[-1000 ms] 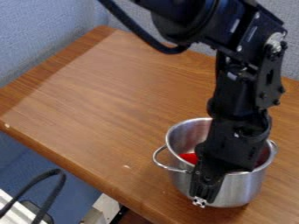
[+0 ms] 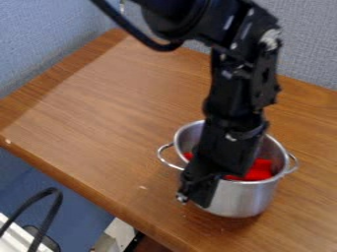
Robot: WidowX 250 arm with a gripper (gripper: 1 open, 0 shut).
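A steel pot (image 2: pixel 245 199) with two handles stands on the wooden table near its front edge, right of centre, with red contents (image 2: pixel 261 169) inside. My gripper (image 2: pixel 194 189) is low over the front left of the pot, partly covering it; its fingers are dark and I cannot make out whether anything is between them.
The wooden table (image 2: pixel 99 108) is clear to the left and behind the pot. Speckled partitions stand behind it. At the lower left, beyond the table edge, are cables and a white object (image 2: pixel 16 236).
My arm has moved left and away from the camera over the last second. The pot has shifted slightly left and back as well.
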